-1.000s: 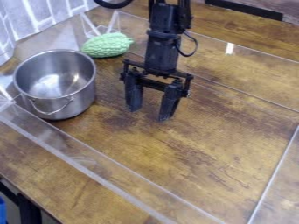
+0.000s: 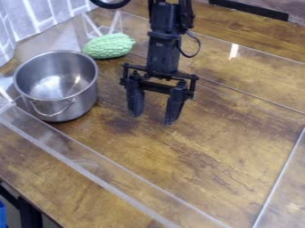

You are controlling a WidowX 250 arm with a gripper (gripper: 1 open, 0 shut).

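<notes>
The black gripper [image 2: 156, 105] hangs at the centre of the camera view, low over the wooden tabletop, with its two fingers spread apart and nothing visible between them. A large steel pot [image 2: 57, 76] stands to its left, apart from it. A pale green, bumpy vegetable-like object [image 2: 109, 44] lies behind the pot, up and to the left of the gripper.
Bare wooden table [image 2: 202, 169] fills the front and right. Clear panels or strips border the work area along the left and right. A white-and-grey cloth or curtain is at the upper left.
</notes>
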